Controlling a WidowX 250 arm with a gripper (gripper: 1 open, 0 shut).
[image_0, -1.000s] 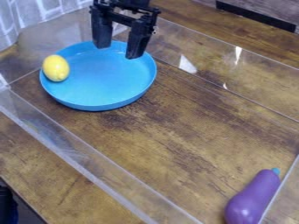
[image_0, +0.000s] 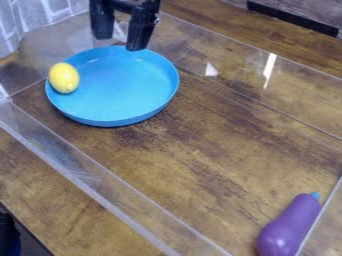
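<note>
My black gripper (image_0: 122, 27) hangs at the top of the camera view, over the back part of a round blue plate (image_0: 127, 95), its two fingers apart with nothing seen between them. A yellow egg-shaped object (image_0: 64, 78) rests on the left side of the plate. A purple toy eggplant (image_0: 287, 228) lies at the bottom right, away from the plate.
The wooden table (image_0: 207, 165) is otherwise bare in the middle and right. Clear plastic strips run along the left and right edges. A whitish wall or fabric stands at the top left, and a dark edge shows at the top right.
The gripper has moved up in the view and a little left since one second ago. The plate, yellow object and eggplant have stayed in place.
</note>
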